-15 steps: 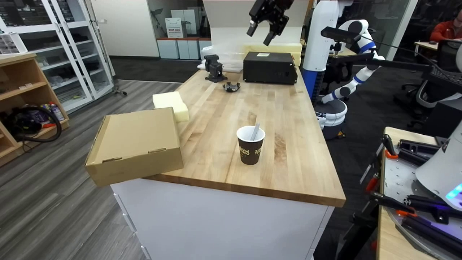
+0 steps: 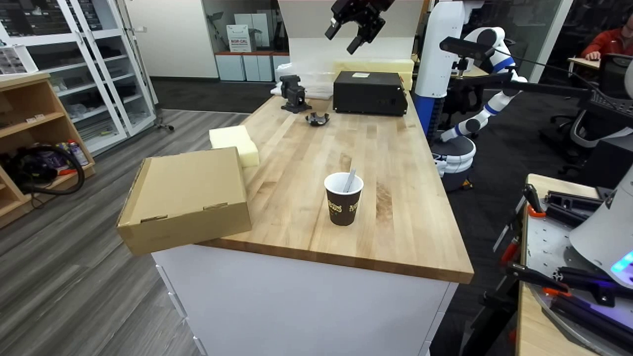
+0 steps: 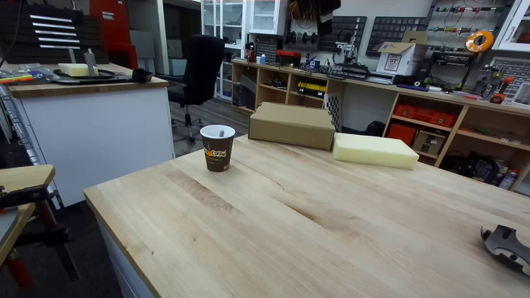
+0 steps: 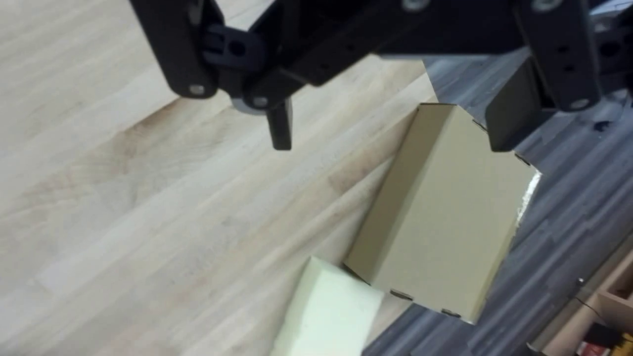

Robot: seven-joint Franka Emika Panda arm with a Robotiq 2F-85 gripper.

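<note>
High over the wooden table, my gripper (image 2: 342,42) stands open, nothing between its fingers. In the wrist view its two fingertips (image 4: 280,125) are wide apart, with table and cardboard box beyond them. A brown paper cup (image 2: 343,204) with a white rim stands upright near the table's front edge; a thin grey stick leans inside it. The closed cardboard box (image 2: 190,184) lies at the left front corner and overhangs the edge. Beside it rests a pale yellow foam block (image 2: 234,144). The cup is outside the wrist view.
A black box (image 2: 369,93) occupies the far end of the table, with a dark bracket-like device (image 2: 293,94) to its left. Nearer lies a small black curved part (image 2: 317,119). Between these and the cup the tabletop (image 2: 332,148) is clear.
My gripper has shifted left and slightly upward in exterior view 1, and its tilt has changed. The cup, the box and the foam block have stayed put.
</note>
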